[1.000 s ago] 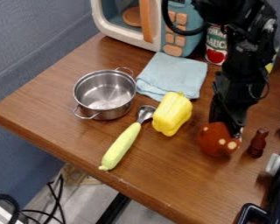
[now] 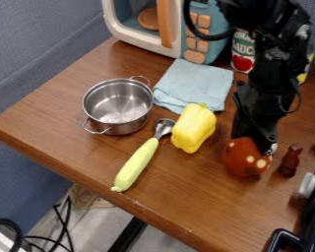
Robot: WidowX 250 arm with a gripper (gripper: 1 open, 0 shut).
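Observation:
My black gripper (image 2: 252, 138) hangs at the right of the table, low over a red tomato-like object (image 2: 243, 160) with light spots, its fingers at or just above the top of it; whether they are open or shut is hidden. A yellow pepper (image 2: 195, 127) lies to its left, with a corn cob (image 2: 137, 165) and a metal spoon (image 2: 163, 130) further left. A small wooden shaker (image 2: 290, 160) stands just right of the red object.
A steel pot (image 2: 118, 106) sits at the left, a folded blue cloth (image 2: 193, 84) behind the pepper, a toy microwave (image 2: 157, 22) and cans at the back. Black items line the right edge. The front left of the table (image 2: 68, 138) is clear.
The gripper and the red object shift only slightly; the light spots on the object show a little differently.

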